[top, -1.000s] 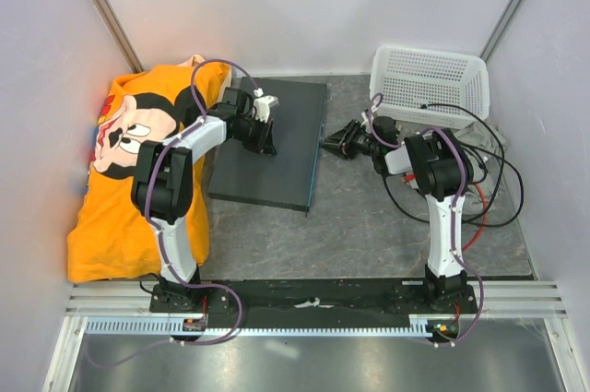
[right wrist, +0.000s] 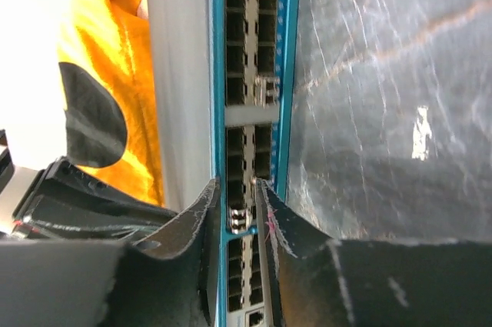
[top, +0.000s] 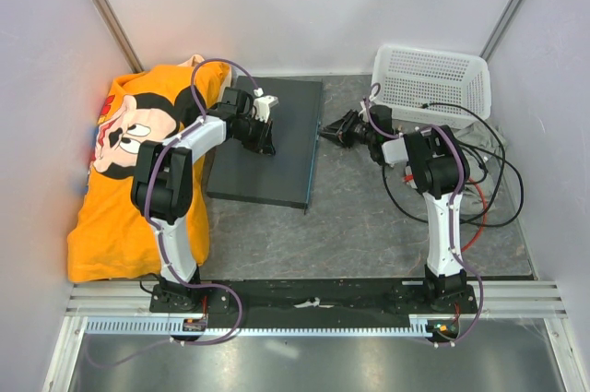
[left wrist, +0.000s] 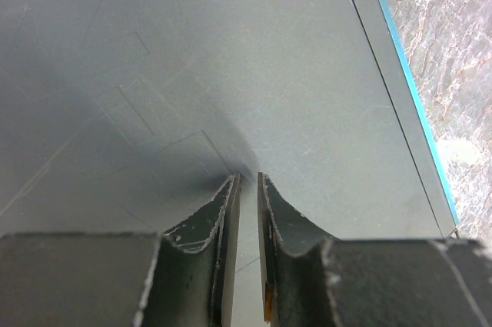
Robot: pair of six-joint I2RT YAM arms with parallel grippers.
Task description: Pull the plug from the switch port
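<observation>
A dark switch [top: 267, 171] lies flat; in the right wrist view its front port row [right wrist: 235, 158] faces me, framed in blue. My left gripper is over the switch's top, fingertips a narrow gap apart, nothing visible between them. My right gripper is at the lower middle ports, its fingers apart around a small silver piece in that port row; whether it touches it is unclear.
An orange cartoon cloth [top: 101, 235] covers the left side. A white basket [top: 429, 69] stands at the back right, with loose black and red cables in front of it. The bench front centre is clear.
The switch sits slightly further left than about a second ago, and my right gripper has shifted slightly left with it. The left arm looks much the same.
</observation>
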